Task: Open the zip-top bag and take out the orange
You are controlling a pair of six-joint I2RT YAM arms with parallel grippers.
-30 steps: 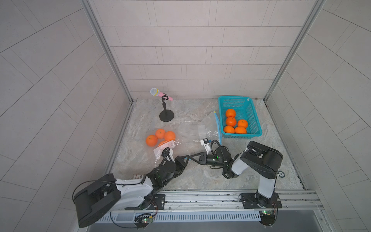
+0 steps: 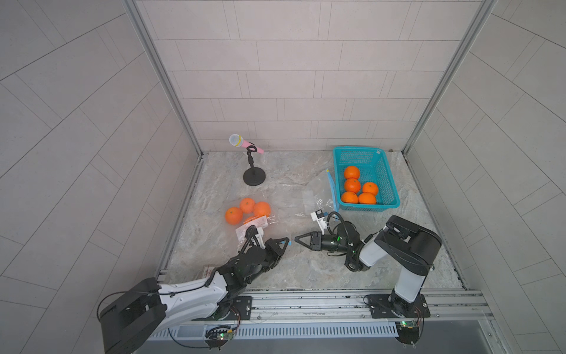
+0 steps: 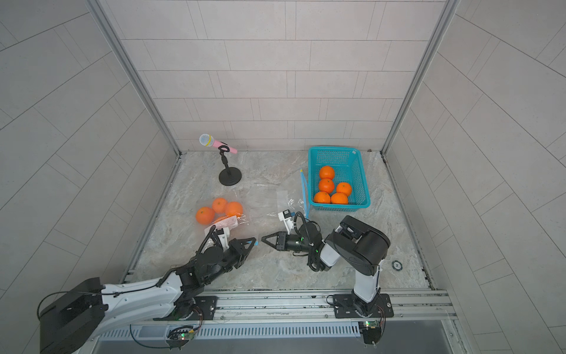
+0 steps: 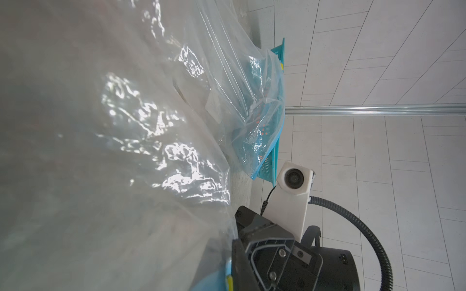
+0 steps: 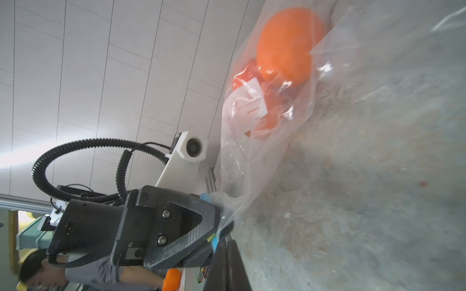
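The clear zip-top bag [image 5: 242,160] with several oranges [image 2: 248,207] and a white label [image 5: 248,107] sits on the left of the table. My left gripper [image 2: 287,241] is shut on its mouth corner, where a bit of the blue zip strip [image 5: 214,244] sticks out past the fingertips. My right gripper [image 2: 296,239] faces that corner from the right, across a small gap. Its dark fingers [image 5: 221,274] are together in the right wrist view, with no bag between them. The bag edge lies outside them. Clear film covers much of the left wrist view.
A teal basket [image 2: 388,183] with several oranges stands at the back right. Beside it lies another clear bag with a blue zip strip [image 2: 333,190]. A black stand [image 2: 253,175] holding a pink object is at the back left. The front middle table is clear.
The fingers of my right gripper closed at the mouth corner of the bag with the oranges, but caught none of it. My right gripper has drawn back to the right, from touching the left gripper's tips to a small gap away. The bagged oranges have shifted slightly right. The left forearm has swung a little.
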